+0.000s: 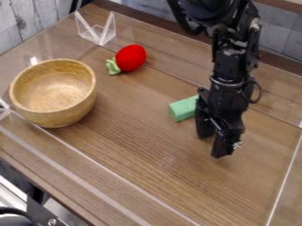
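The black robot arm reaches down from the top right to its gripper (218, 132), low over the wooden table (141, 177). A mint-green block (183, 109) lies just left of the gripper, partly hidden behind it. The dark fingers blend together, so whether they are open or shut is unclear.
A wooden bowl (53, 93) stands at the left. A red object with a green part (130, 59) lies at the back, near a clear plastic piece (97, 28). The front and right of the table are clear.
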